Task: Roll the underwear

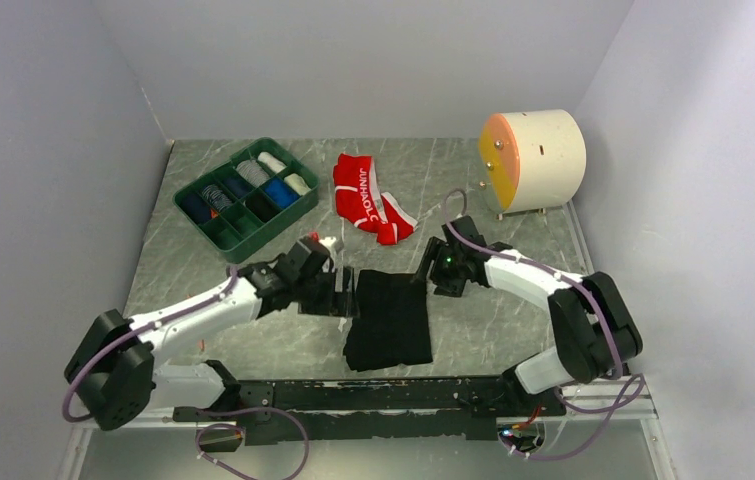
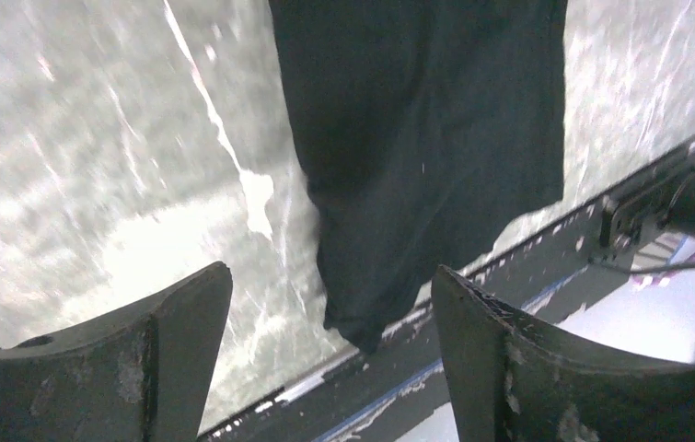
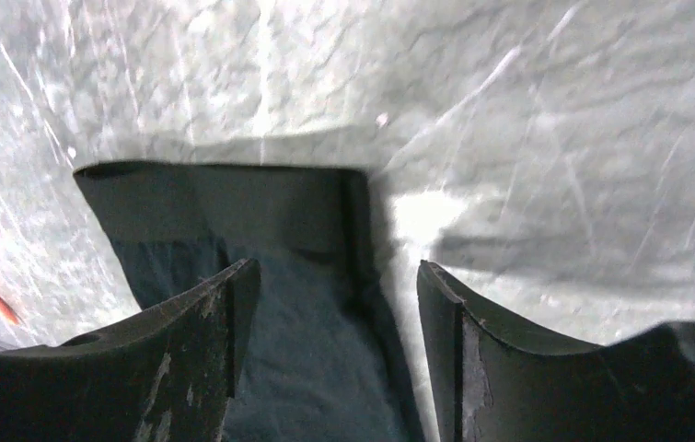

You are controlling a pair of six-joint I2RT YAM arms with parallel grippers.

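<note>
The black underwear (image 1: 388, 320) lies flat on the marble table (image 1: 493, 330), roughly rectangular, its edges a little creased. My left gripper (image 1: 343, 292) is open above its upper left side; in the left wrist view the cloth (image 2: 417, 138) lies below the wide-apart fingers. My right gripper (image 1: 433, 262) is open over the cloth's far right corner; in the right wrist view that corner (image 3: 288, 212) sits just beyond the fingertips, with nothing seen held.
A green divided box (image 1: 245, 200) with rolled items stands back left. A red garment (image 1: 358, 195) lies at the back middle. A round cream drum (image 1: 543, 160) stands back right. Bare table is left around the black cloth.
</note>
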